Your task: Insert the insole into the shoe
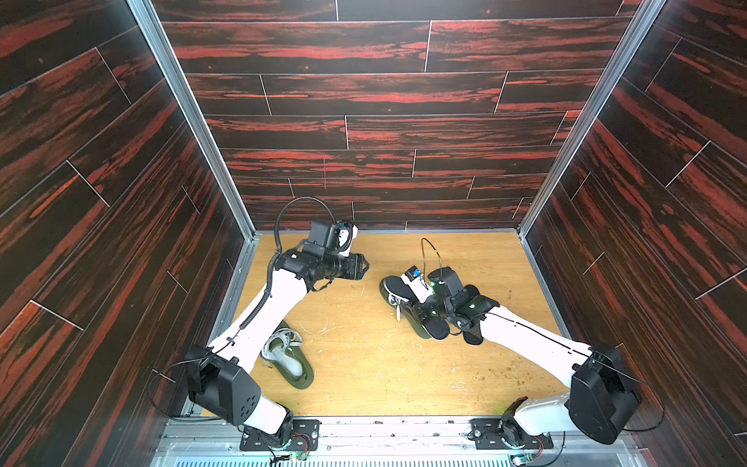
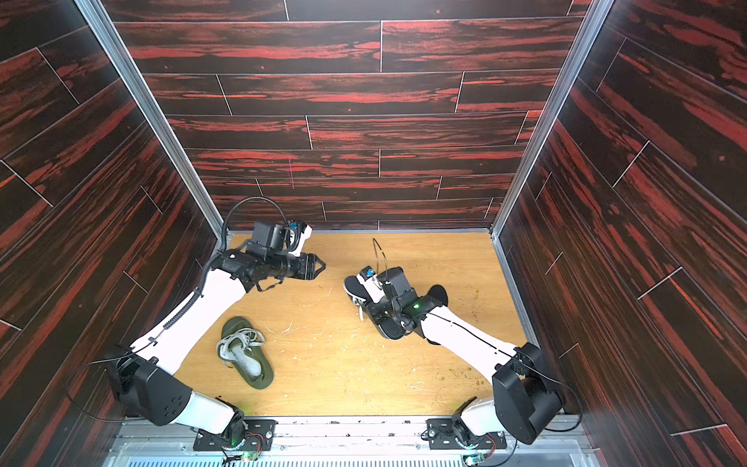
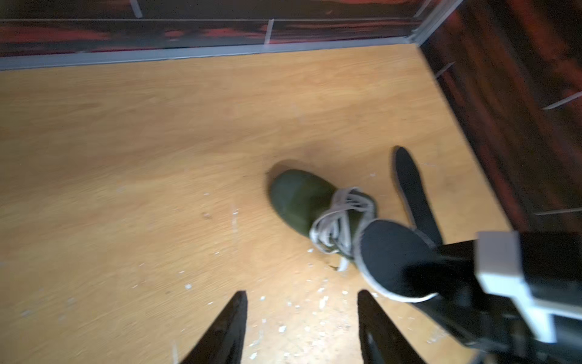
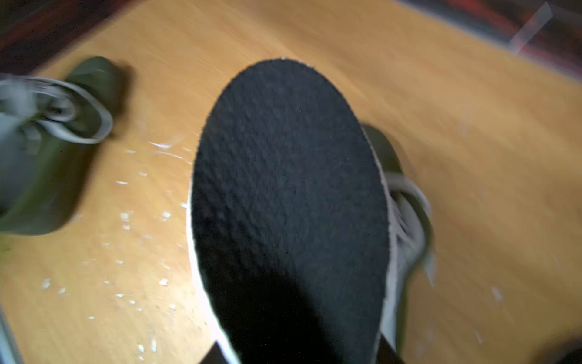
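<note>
A black insole with a white edge [image 4: 288,200] is held by my right gripper [image 1: 416,306], shut on it above an olive sneaker with white laces at centre right; in the right wrist view the insole hides much of that shoe. My left gripper is open and empty, raised to the left of the insole. A second dark insole [image 3: 412,182] lies on the table right of that shoe.
Another olive sneaker [image 2: 245,362] lies at the front left of the wooden table [image 1: 365,373]. The back and front middle of the table are clear. Dark walls surround it.
</note>
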